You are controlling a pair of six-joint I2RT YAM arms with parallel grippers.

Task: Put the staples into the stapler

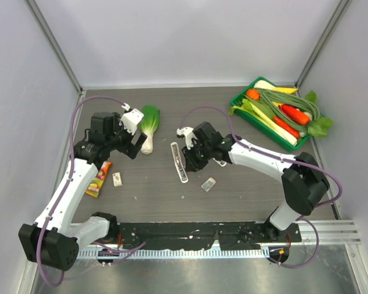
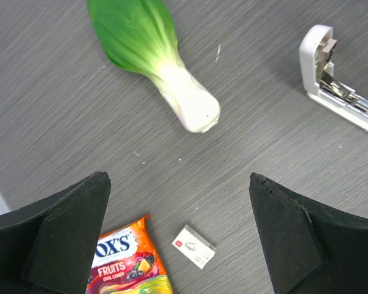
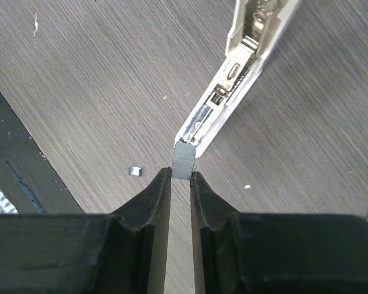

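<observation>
An opened white stapler lies on the table, its top arm tipped up at the far end and its rail bare to view. In the right wrist view, my right gripper is shut on a small grey strip of staples. That strip sits at the near end of the stapler, in line with the rail; whether it touches cannot be told. My left gripper is open above the table, well left of the stapler, nothing between its fingers.
A leek, a snack bag and a small white box lie at left. Another small box is right of the stapler. A staple fragment lies near it. The green vegetable basket stands at back right.
</observation>
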